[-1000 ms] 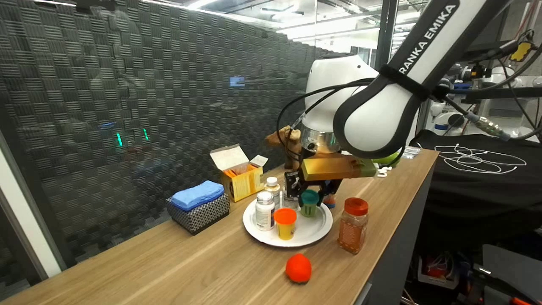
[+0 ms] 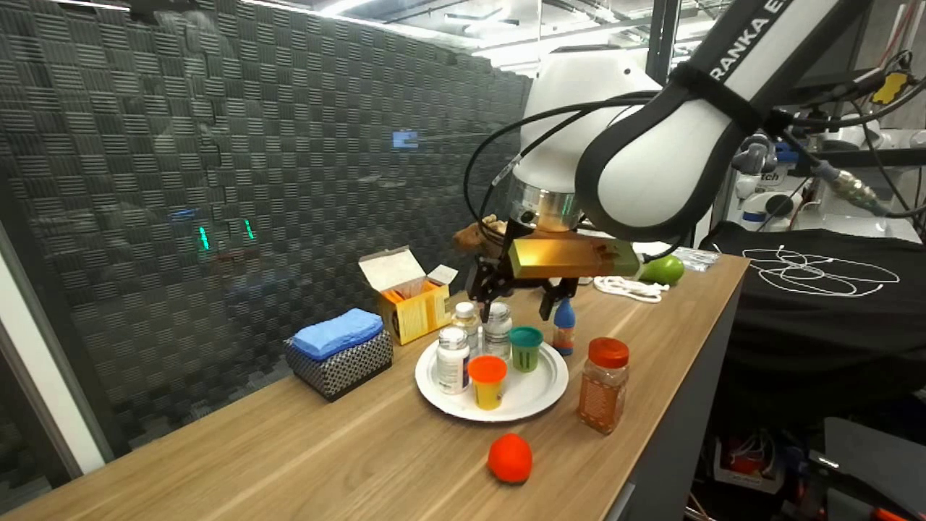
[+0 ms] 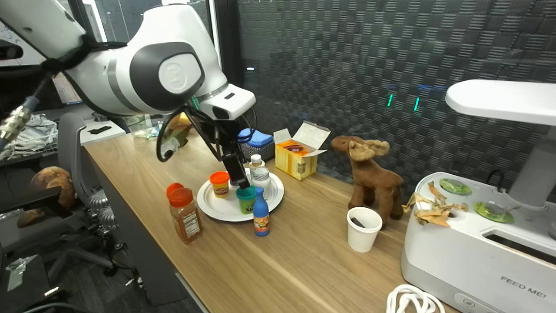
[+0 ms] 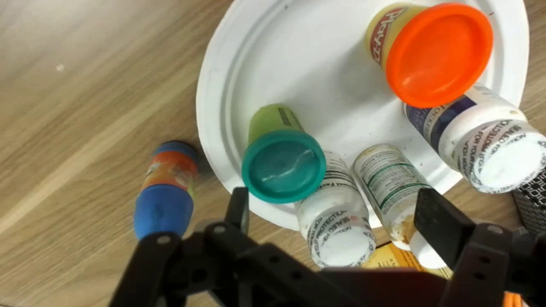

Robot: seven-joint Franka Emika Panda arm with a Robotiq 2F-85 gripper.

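Note:
On the white plate stand a green tub with a teal lid and a yellow tub with an orange lid. Three pill bottles share the plate: one white bottle at its left, a second white bottle beside the green tub, and a white-capped clear one. My gripper hangs above the plate's far side, fingers spread wide, nothing held between them. A blue bottle stands on the table just off the plate, close to the green tub.
A red-lidded spice jar and a red ball-like object occupy the near side. Behind are a yellow box, a toy moose and a white cup. Bare tabletop lies at the front left.
My gripper has risen from around the green tub to above it, uncovering more of the blue bottle. The tubs and bottles on the plate look unmoved.

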